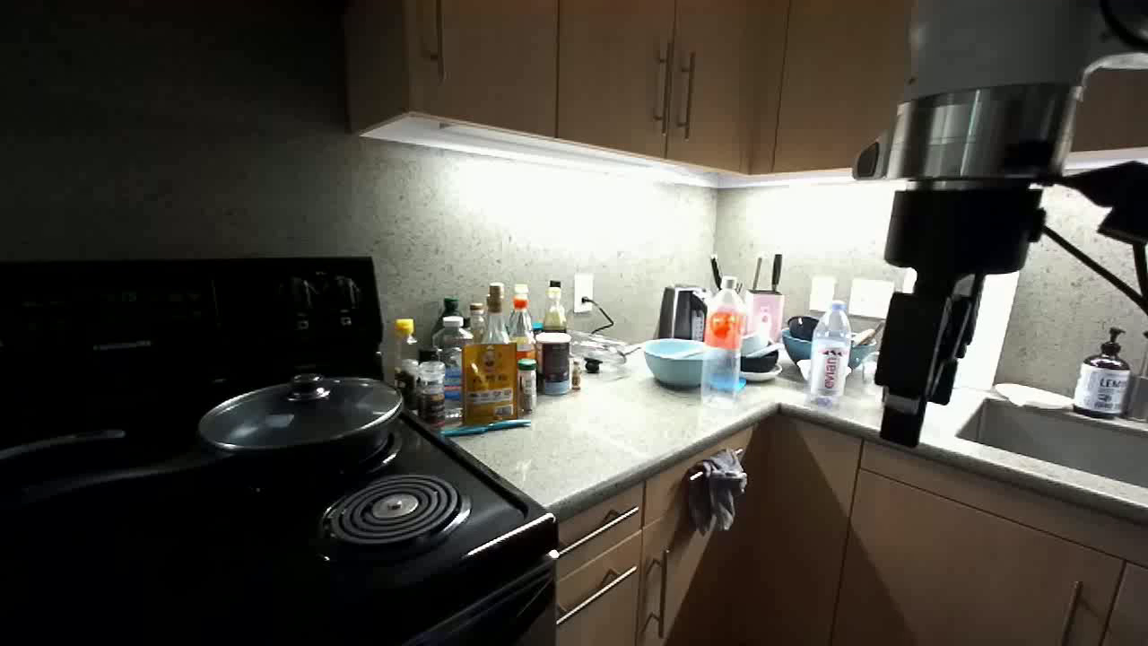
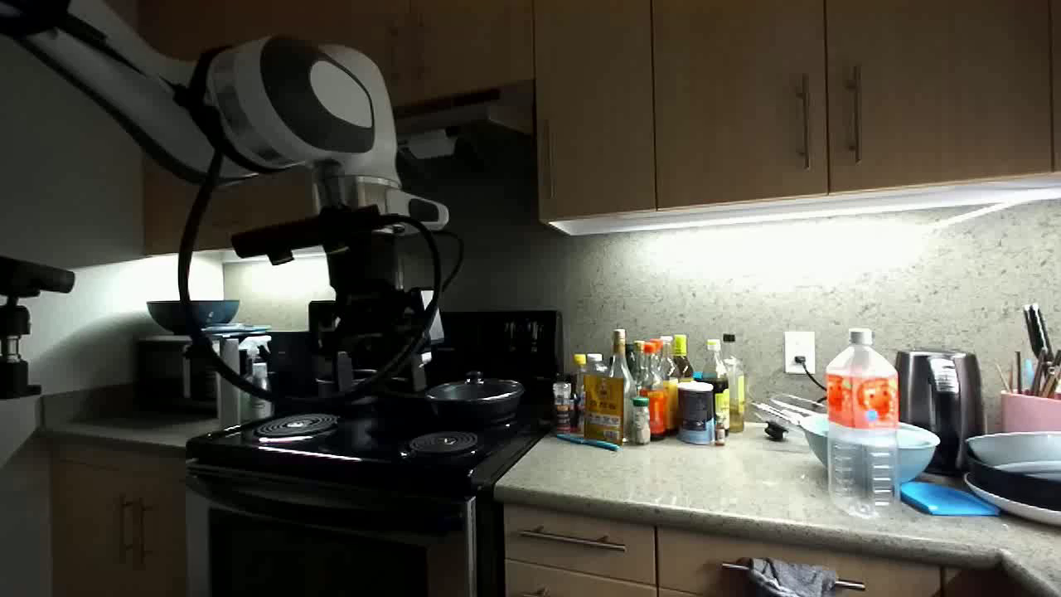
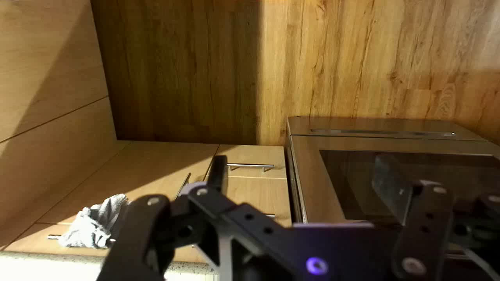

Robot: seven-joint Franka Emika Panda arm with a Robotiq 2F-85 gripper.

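Observation:
My gripper stands open, its two fingers wide apart with nothing between them; beyond the gap lie the drawer fronts and the oven door. In exterior view 2 the gripper (image 2: 380, 372) hangs pointing down in front of the stove. Exterior view 1 has it nearly side-on at the right (image 1: 901, 420), high in the foreground and touching nothing. A lidded pan (image 1: 303, 414) rests on a rear burner of the black stove. On the counter by the corner stands a clear bottle with an orange label (image 2: 863, 428), upright beside a light blue bowl (image 2: 813, 433).
Several condiment bottles (image 2: 619, 363) crowd the counter against the wall. An Evian bottle (image 1: 830, 355) stands near the corner, left of the sink (image 1: 1060, 440). A grey cloth (image 3: 96, 224) hangs on a drawer handle. Counter space between the condiments and bowl is mostly clear.

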